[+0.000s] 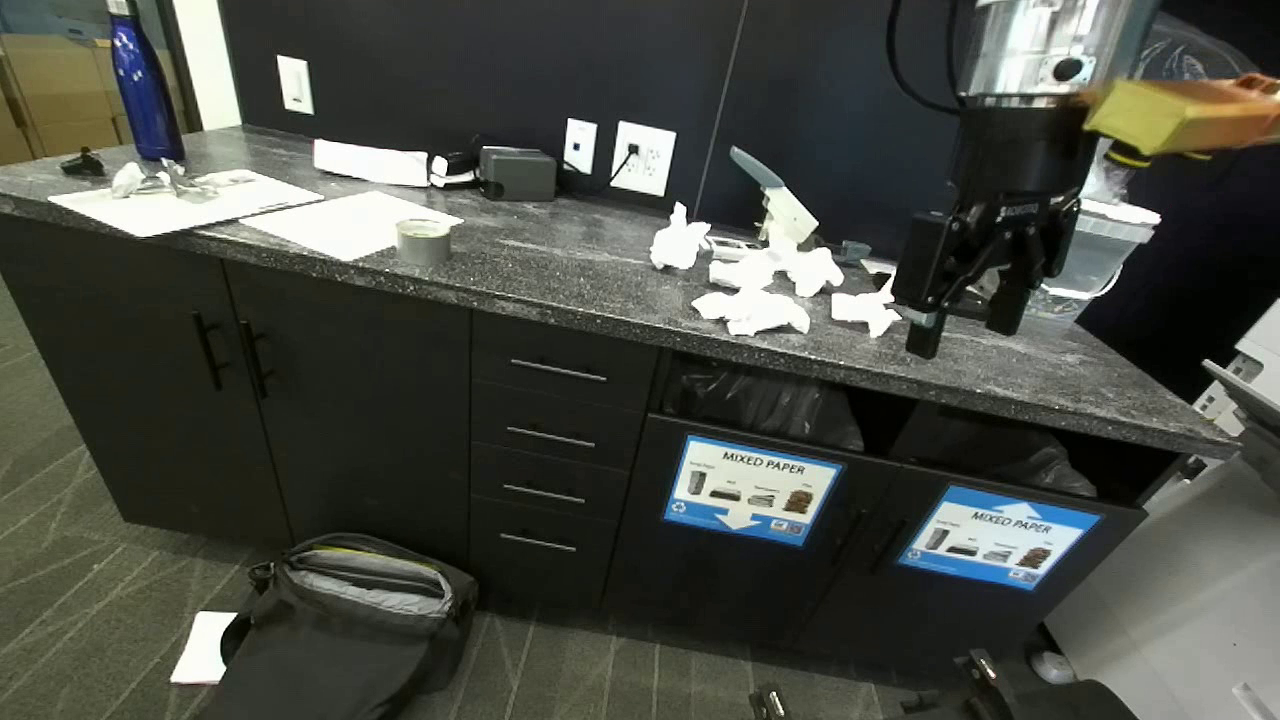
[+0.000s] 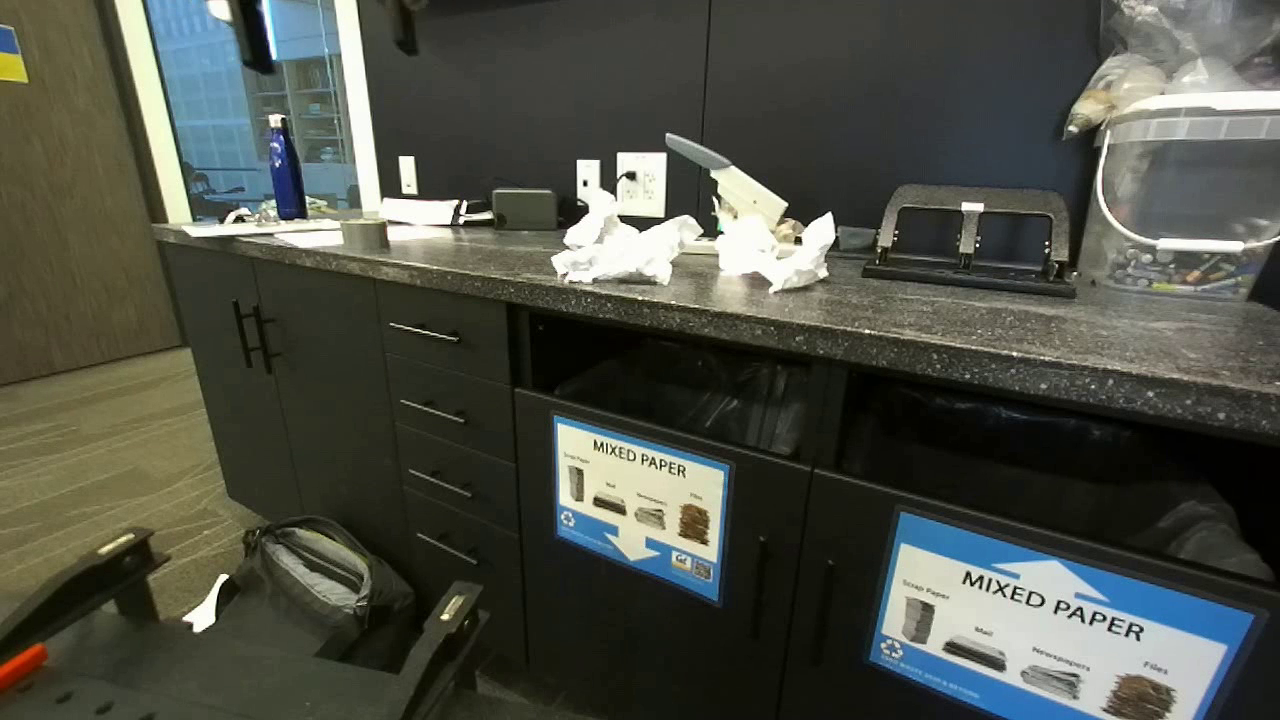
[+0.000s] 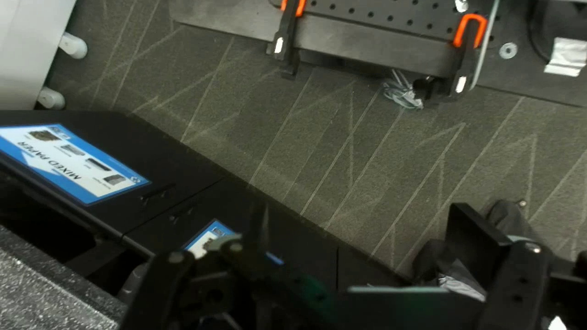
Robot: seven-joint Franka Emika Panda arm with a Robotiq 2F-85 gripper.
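Note:
My gripper (image 1: 966, 326) hangs fingers-down in front of the right part of the counter in exterior view 1. Its fingers stand apart and hold nothing. In the wrist view the open gripper has mostly floor and cabinet fronts beyond it. Just its fingertips reach into the top left of exterior view 2. Several crumpled white papers lie on the counter, among them a front one (image 1: 752, 311), one at the left (image 1: 680, 240) and one near my gripper (image 1: 865, 310). A pale-handled tool (image 1: 786, 216) stands tilted behind them.
A black hole punch (image 2: 969, 240) and a clear bucket (image 2: 1182, 198) occupy the counter's right end. Farther left are a tape roll (image 1: 423, 242), flat papers (image 1: 348, 224) and a blue bottle (image 1: 142, 90). Two bin openings sit below the counter edge. A bag (image 1: 348, 630) lies on the floor.

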